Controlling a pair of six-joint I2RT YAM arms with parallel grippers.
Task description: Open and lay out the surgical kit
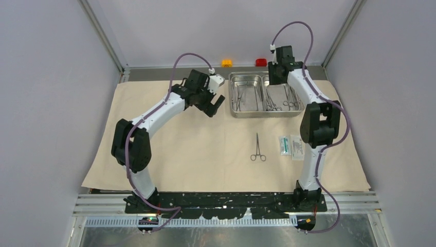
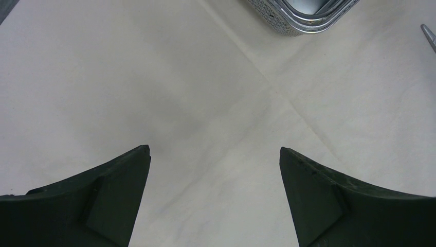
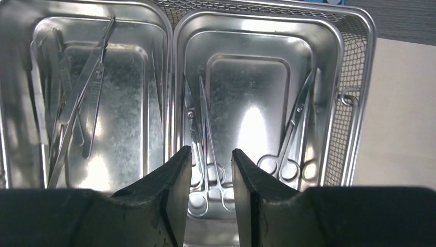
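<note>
The metal tray (image 1: 247,115) stands at the back with two compartments. Tweezers and thin tools (image 3: 77,98) lie in its left compartment; the right one holds scissors-like instruments, some on its left side (image 3: 210,134) and some on its right (image 3: 297,128). Over the tray hangs my right gripper, its fingers part open with only air between them. My left gripper is open above bare cloth, just left of the tray. One ring-handled instrument (image 1: 257,149) lies on the cloth in front of the tray. Two flat packets, one teal and white (image 1: 285,145), one white (image 1: 297,147), lie to its right.
A yellow block (image 1: 226,63) and a red block (image 1: 261,62) sit behind the tray. The beige cloth (image 1: 195,159) is clear across its left and middle. The tray's raised mesh wall (image 3: 348,103) borders the right compartment.
</note>
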